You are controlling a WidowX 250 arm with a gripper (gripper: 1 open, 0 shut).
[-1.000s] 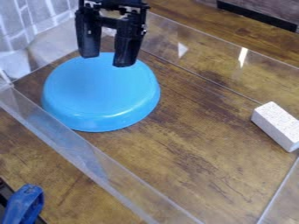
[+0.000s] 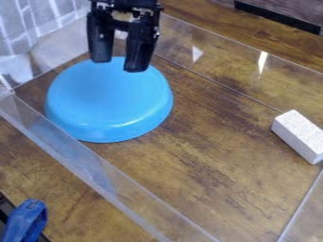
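The dark gripper (image 2: 121,59) hangs over the back part of a round, light blue disc (image 2: 109,104), its two black fingers apart. I see nothing held between them. The disc lies on a wooden surface inside clear plastic walls.
A white block (image 2: 299,136) lies at the right. A dark blue object (image 2: 25,222) is at the lower left, outside the clear wall. Crumpled clear plastic (image 2: 23,33) is at the upper left. The wooden floor (image 2: 209,151) right of the disc is otherwise clear.
The gripper has shifted only slightly over the disc. The disc and the other objects look unmoved.
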